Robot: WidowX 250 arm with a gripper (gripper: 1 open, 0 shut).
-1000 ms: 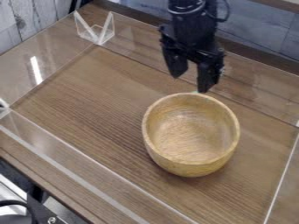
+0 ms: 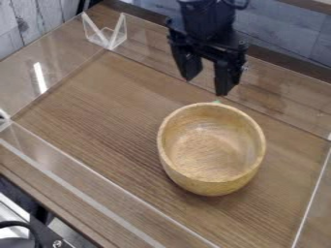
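A black robot arm reaches down from the top of the view, its gripper point(image 2: 208, 68) open above the wooden table point(image 2: 91, 116), behind a large tan bowl point(image 2: 211, 161). Between the gripper and the bowl's back rim is a small pale green spot on the table, too small to identify.
A clear plastic V-shaped piece point(image 2: 106, 29) stands at the back left near the table's edge. Bare table lies to the left and right of the bowl. Dark items at the lower left edge are only partly visible.
The arm and gripper have shifted about, most recently leftward from their position over the right part of the table. The bowl looks unmoved.
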